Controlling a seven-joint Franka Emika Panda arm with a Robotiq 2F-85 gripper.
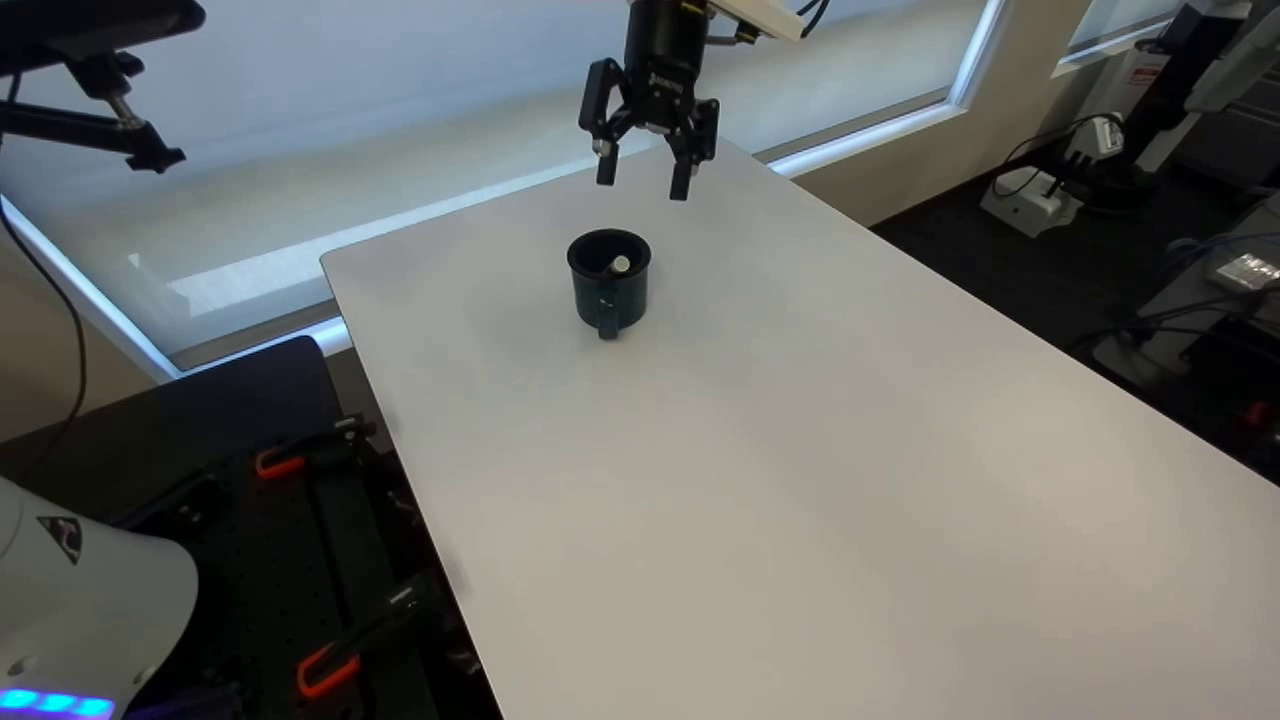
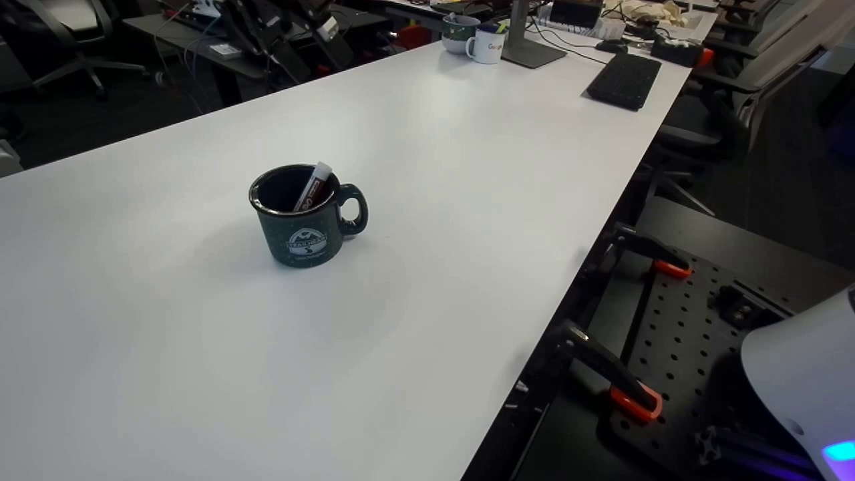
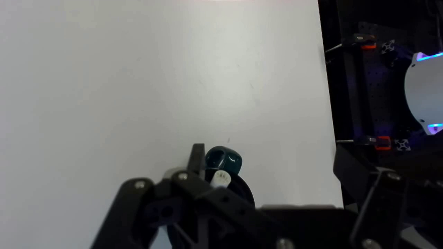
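A dark green mug with a pale logo stands upright on the white table. Its handle faces the camera in exterior view 1. Inside the mug leans a marker, its white end rising over the rim. My gripper is open above and behind the mug in exterior view 1, its fingers wide apart and nothing between them. From the wrist, the gripper's dark linkage covers much of the mug; the handle and the marker's white end still show. Exterior view 2 shows the gripper at its top edge.
Most of the table is bare. Clamps grip the edge by the robot base. At the far end stand a white mug, a second green mug, a monitor stand and a keyboard.
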